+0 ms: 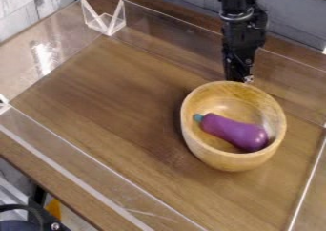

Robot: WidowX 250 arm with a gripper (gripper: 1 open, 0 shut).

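Observation:
A wooden bowl (204,149) sits on the right part of the wooden table, holding a purple eggplant toy (239,133) that lies slanted inside it. Just behind the bowl, at its back rim, my black gripper (241,78) reaches down from the top of the view. It is shut, with nothing visible between its fingers; the tips are small and partly hard to make out against the bowl's rim.
A clear plastic piece (105,20) stands at the back left. The left and front of the table (102,111) are bare. A wall runs along the back, close behind the gripper.

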